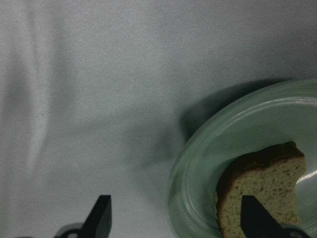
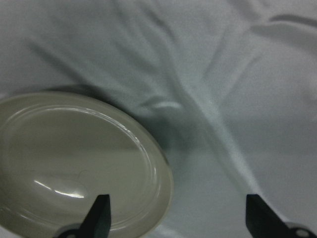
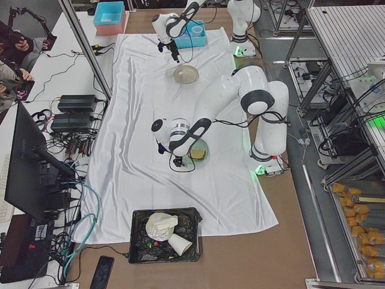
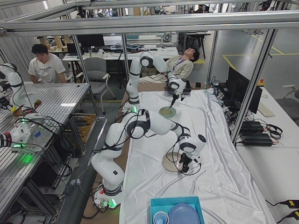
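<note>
A green plate (image 1: 193, 173) holding a bread slice (image 1: 260, 191) fills the lower right of the left wrist view. My left gripper is open above the plate's left rim, one fingertip over the bread, nothing visibly held. A beige plate (image 2: 84, 129) lies at the lower left of the right wrist view, on wrinkled white cloth. My right gripper hangs open over that plate's edge with nothing between its fingers. In both camera views the arms partly hide the plates.
A blue bin (image 4: 156, 207) with dishes stands at one end of the cloth (image 3: 132, 174). A black tray (image 3: 138, 238) with bag and cup stands at the other. Monitors and cables line one side; metal frames surround the table.
</note>
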